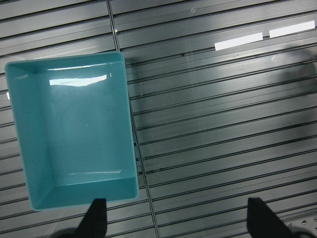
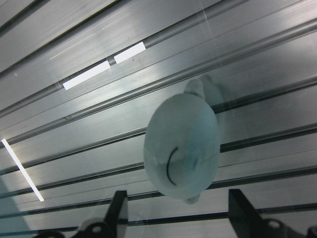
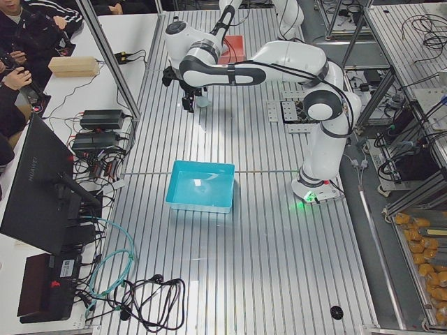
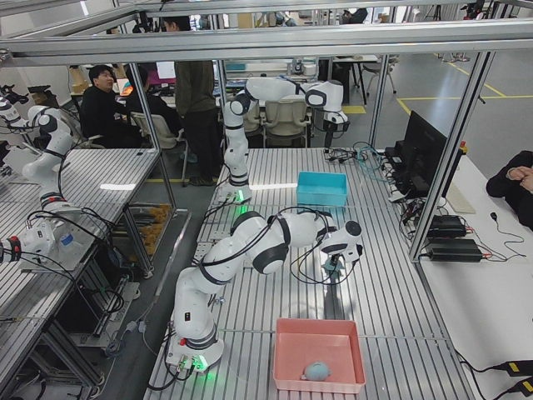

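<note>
My left gripper [image 3: 188,98] hangs high behind the teal tray [image 3: 200,187] in the camera left view, open; its wrist view shows the empty tray [image 1: 74,129] below and left of the fingers. My right gripper [image 4: 333,268] is low over the table between the two trays. In the right wrist view a pale blue plush toy [image 2: 181,148] with a drawn curved line lies on the slats just beyond its open fingers, nothing between them.
A pink tray [image 4: 318,343] holding a grey-blue rounded object [image 4: 316,371] sits near the right arm's base. Cables [image 3: 154,300], a monitor [image 3: 38,181] and power units line the left edge. The table around the teal tray is largely clear.
</note>
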